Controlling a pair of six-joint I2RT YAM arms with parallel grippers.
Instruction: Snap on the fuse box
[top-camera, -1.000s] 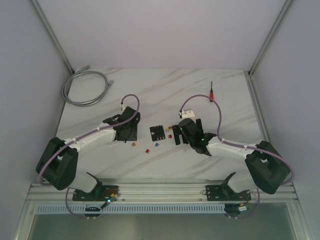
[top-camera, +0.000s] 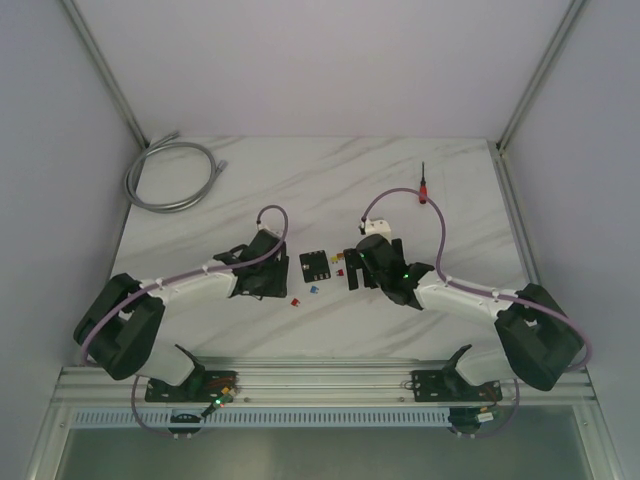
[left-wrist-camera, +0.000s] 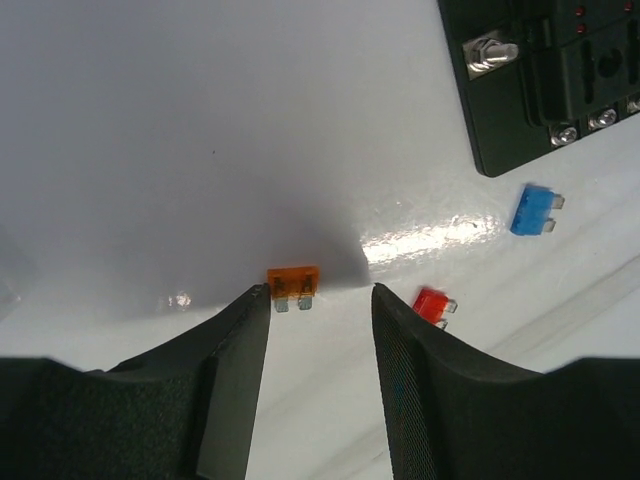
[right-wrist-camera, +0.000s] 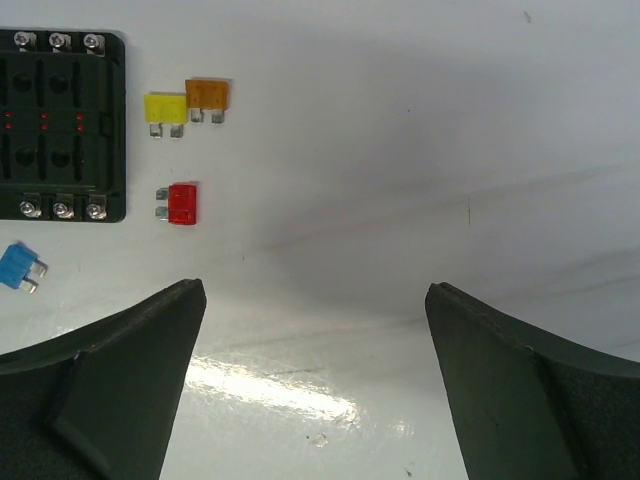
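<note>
The black fuse box (top-camera: 314, 266) lies mid-table; its corner (left-wrist-camera: 500, 110) fills the upper right of the left wrist view. My left gripper is part open over a small orange fuse (left-wrist-camera: 293, 277), which lies between and just beyond its fingertips. A red fuse (left-wrist-camera: 429, 304) sits by the right finger, a blue fuse (left-wrist-camera: 533, 208) nearer the box. My right gripper stands open over bare table, right of the box, a red fuse (right-wrist-camera: 182, 204), a yellow fuse (right-wrist-camera: 166, 108), an orange fuse (right-wrist-camera: 207, 95) and a blue fuse (right-wrist-camera: 17, 265).
A grey coiled hose (top-camera: 172, 205) lies at the back left, a red screwdriver (top-camera: 423, 190) at the back right. Much of the back and middle of the white table is clear.
My left arm has moved toward the front and slightly right, its gripper now over the orange fuse beside the box. The right arm has barely moved.
</note>
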